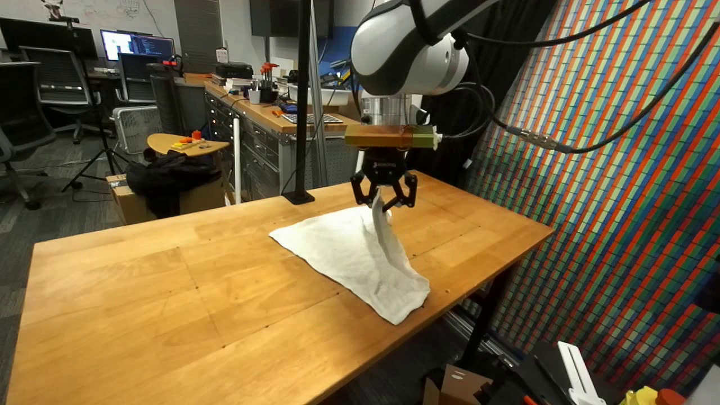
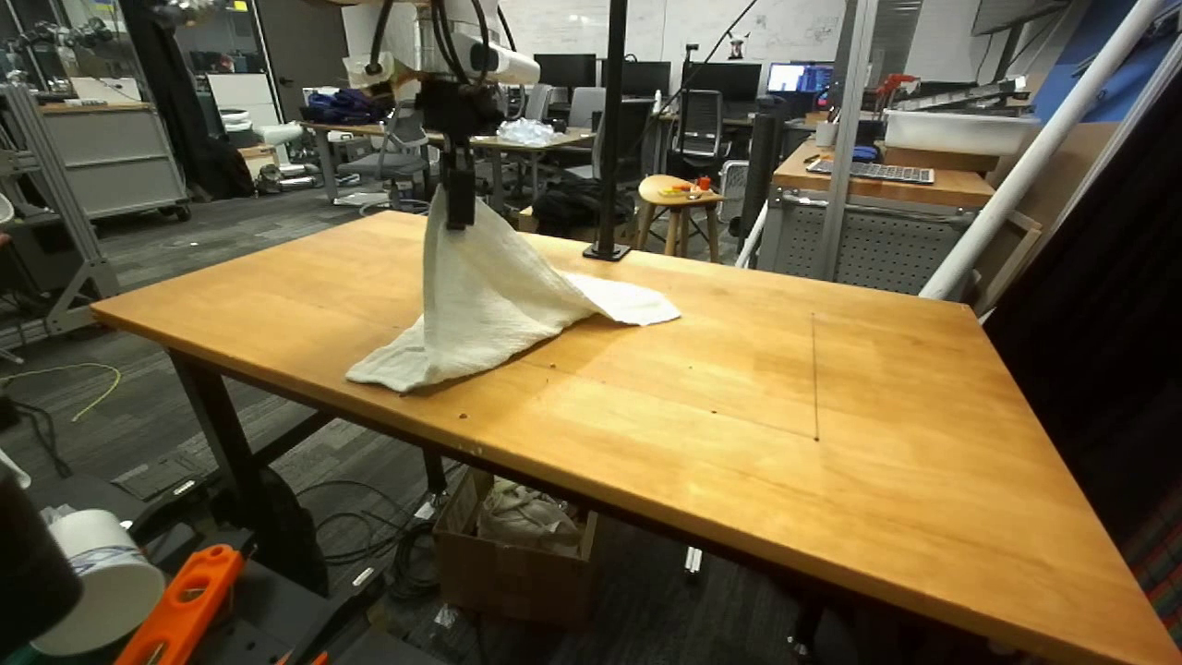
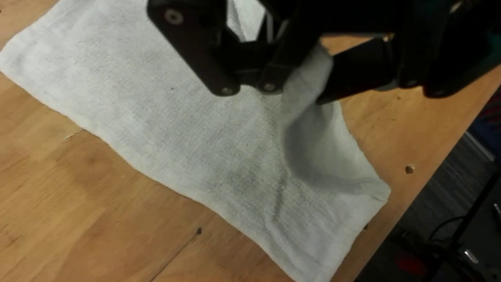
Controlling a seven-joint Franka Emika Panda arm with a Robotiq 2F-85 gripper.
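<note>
A white cloth (image 1: 349, 251) lies partly spread on the wooden table (image 1: 135, 290), one part of it pulled up into the air. My gripper (image 1: 384, 202) is shut on that raised part, above the table. Exterior view 2 shows the cloth (image 2: 478, 299) rising like a tent to the gripper (image 2: 457, 220), with its lower edges resting on the wood. In the wrist view a fold of the cloth (image 3: 307, 84) passes between the dark fingers, and the near side of the cloth lies flat with a few wrinkles.
A black post (image 1: 298, 196) stands at the table's back edge, behind the cloth. One cloth corner lies close to the table's front edge. The table's left part in exterior view 1 is bare.
</note>
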